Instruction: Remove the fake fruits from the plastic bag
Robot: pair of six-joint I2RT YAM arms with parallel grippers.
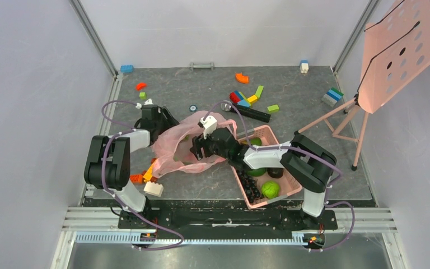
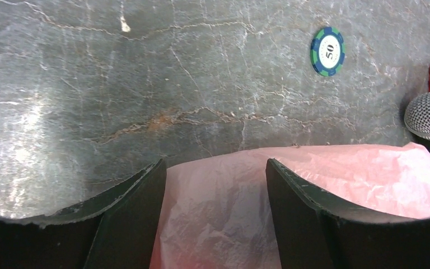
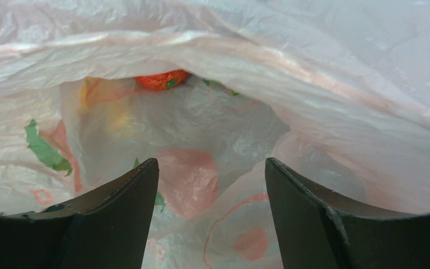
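The pink plastic bag [image 1: 169, 147] lies crumpled in the middle of the table, its mouth facing my right gripper [image 1: 197, 152]. In the right wrist view that gripper's fingers [image 3: 124, 193] are spread apart at the mouth, with no fruit between them. Deeper inside, a red fruit [image 3: 162, 80] shows partly under a fold; a yellowish shape beside it is blurred by the plastic. My left gripper is also open, over the bag's closed side. Pink plastic [image 2: 218, 202] spreads below and between its fingers; whether they touch it, I cannot tell.
Right of the bag stands a pink basket [image 1: 292, 192] with several fruits, among them a green one [image 1: 270, 189], under my right forearm. A microphone [image 1: 252, 112] and toy bricks [image 1: 252, 100] lie behind. A poker chip [image 2: 328, 51] rests beyond the bag. White block [image 1: 153, 189] at front left.
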